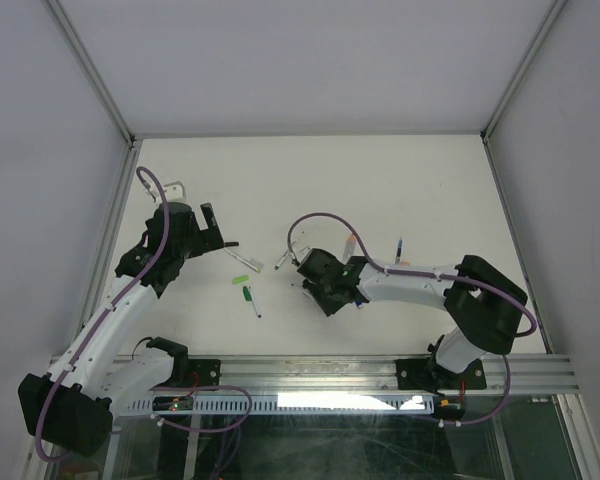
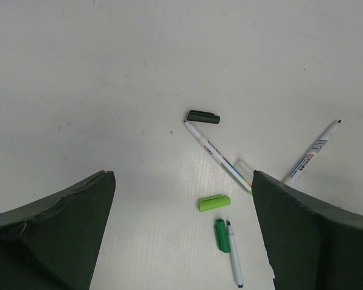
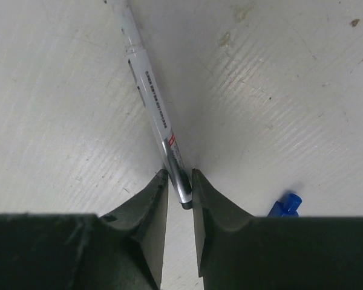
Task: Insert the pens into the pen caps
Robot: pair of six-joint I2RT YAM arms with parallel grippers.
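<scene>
My right gripper is low over the table, shut on the end of a white marker [image 3: 152, 99] that lies diagonally in the right wrist view. A blue cap [image 3: 284, 205] lies beside it. My left gripper [image 1: 210, 225] hangs open at the left. Below it, in the left wrist view, are a black cap [image 2: 203, 117], a white pen [image 2: 212, 151], a light green cap [image 2: 214, 202], a green cap [image 2: 222, 235], a pen with blue end [image 2: 235, 260] and another marker [image 2: 311, 151].
More pens lie right of centre, near an orange one [image 1: 350, 246] and a blue one [image 1: 399, 250]. The back of the white table [image 1: 310, 170] is clear; walls border it.
</scene>
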